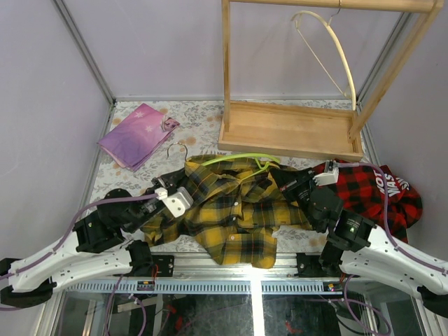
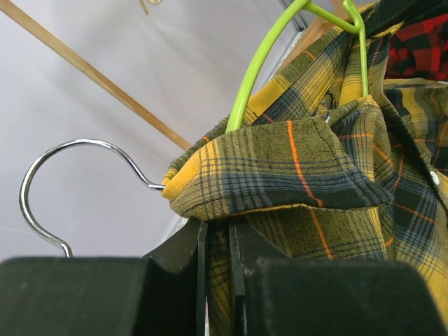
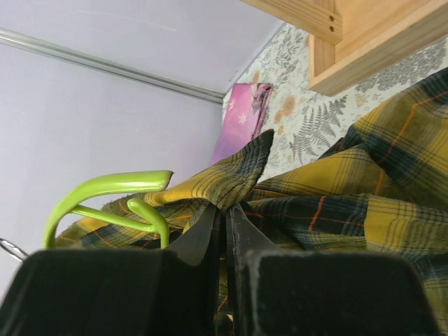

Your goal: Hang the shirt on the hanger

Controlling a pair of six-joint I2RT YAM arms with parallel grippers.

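Note:
The yellow plaid shirt (image 1: 234,210) hangs with its collar raised between my two arms. My left gripper is shut on shirt cloth near the collar, with the hanger's metal hook (image 2: 84,142) sticking out to the left. One part of the green hanger (image 2: 259,63) passes under the cloth there. My right gripper is shut on a fold of the shirt's other side. Left of it in the right wrist view, a green hanger end (image 3: 115,183) shows bare outside that fold. How much of the hanger lies inside the shirt is hidden.
Behind the shirt stands a wooden rack (image 1: 294,129) with a pale hanger (image 1: 341,56) on its bar. A folded purple cloth (image 1: 138,136) lies at back left. The red plaid shirt (image 1: 381,199) lies at right, partly behind my right arm.

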